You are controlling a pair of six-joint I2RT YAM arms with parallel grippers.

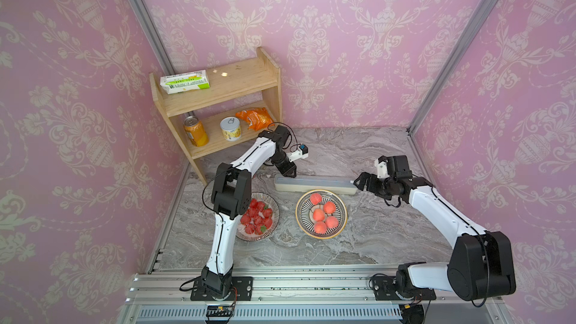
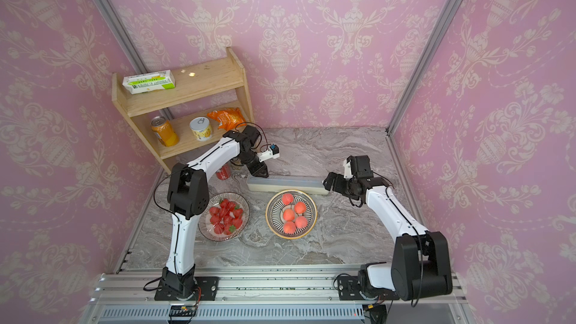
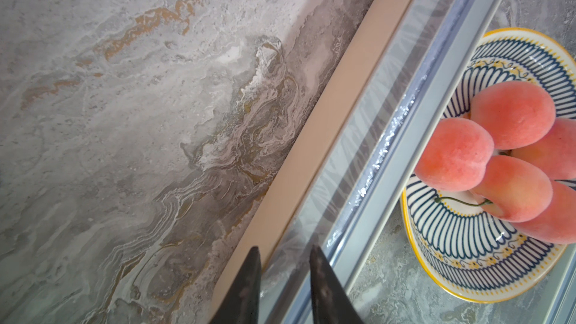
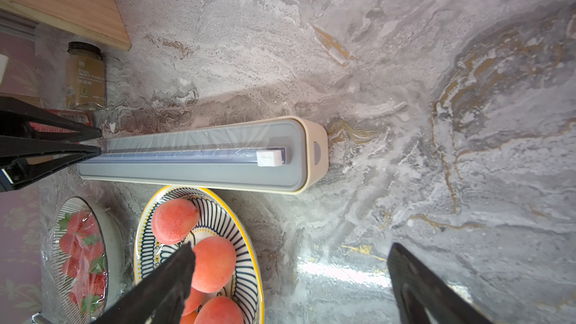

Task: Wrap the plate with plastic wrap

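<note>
A long plastic wrap dispenser lies behind a patterned plate of uncovered peaches. Clear film lies along its grey top. A white slider sits near the dispenser's right end. At the left end, my left gripper has its fingers partly apart above the film; whether they touch it is unclear, and nothing shows held. My right gripper stands wide open near the right end, empty. Left of the peaches, strawberries fill another plate, apparently under clear film.
A wooden shelf at back left bears a white-green box, an orange can, a white tin and an orange bag. A spice jar stands behind the dispenser's left end. The right side of the counter is clear.
</note>
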